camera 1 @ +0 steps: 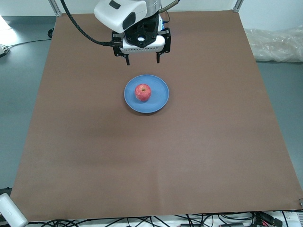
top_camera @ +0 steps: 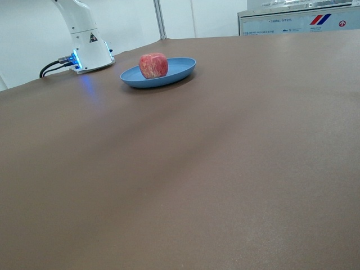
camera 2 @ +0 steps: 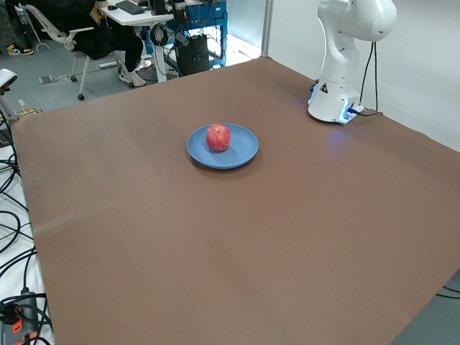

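Note:
A red apple [camera 1: 142, 92] rests on a round blue plate [camera 1: 156, 94] near the middle of the brown table, seen also as apple [top_camera: 153, 66] and plate [camera 2: 241, 147] in the other views. Above and behind the plate in the left view, my gripper [camera 1: 143, 59] hangs from the white arm, its two black fingers apart with nothing between them. In the top and right views only the arm's white base and lower body show.
The brown tabletop [camera 1: 156, 161] is clear around the plate. Cables and equipment line the near edge in the left view. A white wall stands behind the arm base [camera 2: 334, 100].

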